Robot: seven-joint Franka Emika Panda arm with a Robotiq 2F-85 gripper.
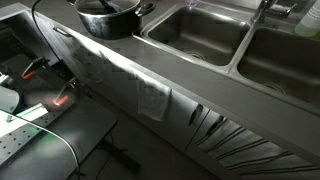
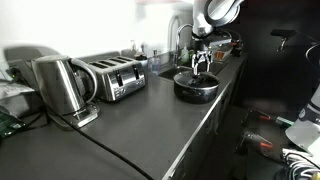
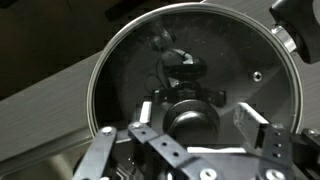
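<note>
A dark pot (image 2: 198, 94) with a glass lid (image 3: 130, 65) stands on the counter; the pot (image 1: 108, 24) also shows at the top left of exterior view 1. My gripper (image 2: 203, 62) points down over the lid in exterior view 2. Seen from the wrist, the round black lid knob (image 3: 191, 124) lies between the two fingers of my gripper. A gap shows on each side of the knob, so the gripper is open and holds nothing. How high the fingertips are above the lid is hard to tell.
A sink (image 1: 200, 35) lies beside the pot. In exterior view 2, a toaster (image 2: 118, 77) and a kettle (image 2: 62, 88) stand along the wall, and a cable (image 2: 90, 140) crosses the counter. Bare counter (image 2: 150, 125) lies in front of the toaster.
</note>
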